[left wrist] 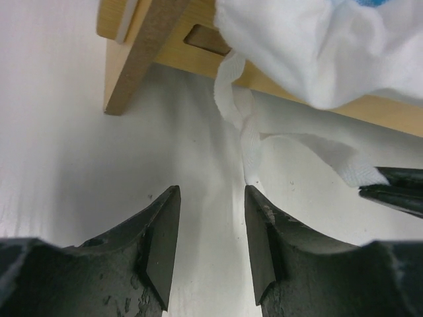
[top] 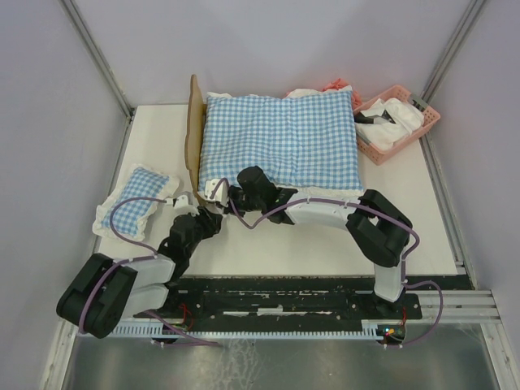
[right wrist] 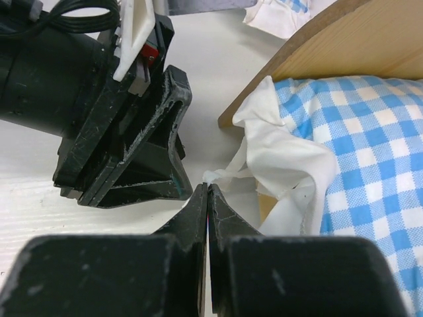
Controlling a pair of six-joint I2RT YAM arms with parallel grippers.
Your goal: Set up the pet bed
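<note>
The pet bed has a wooden frame with a tall side board (top: 194, 130) and a blue-checked cushion (top: 280, 138) with white ruffles. From a slot (left wrist: 207, 39) near the frame's corner hang white ties (left wrist: 250, 142). My right gripper is shut on the end of one tie (right wrist: 225, 176), its tips pressed together. In the left wrist view that tie stretches right to the dark right fingertips (left wrist: 400, 188). My left gripper stands open just in front of the other hanging strip, with nothing between its fingers. White ruffle cloth (left wrist: 317, 53) drapes over the frame edge.
A small checked pillow (top: 140, 201) lies at the left of the table. At the back right stands a pink basket (top: 392, 149) with white cloth. The front of the table (top: 325, 252) is clear. Both grippers are close together at the bed's front left corner.
</note>
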